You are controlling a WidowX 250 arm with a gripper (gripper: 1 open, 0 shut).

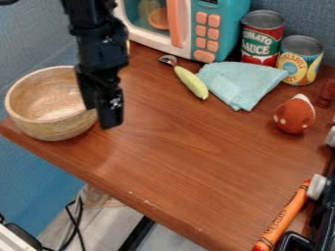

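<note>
My black gripper (102, 106) points down over the right side of a wooden bowl (39, 103) at the left of the table. Its fingers are dark and partly blurred, and I cannot tell whether they are open or shut or hold anything. The bowl looks empty where visible.
A toy microwave (190, 25), two cans (260, 39), a light blue cloth (242, 83), a spoon with a yellow-green handle (191, 81), a red-brown ball (295, 116) and an orange crayon-like stick (281, 221) lie around. The table (183, 167) is clear in the middle.
</note>
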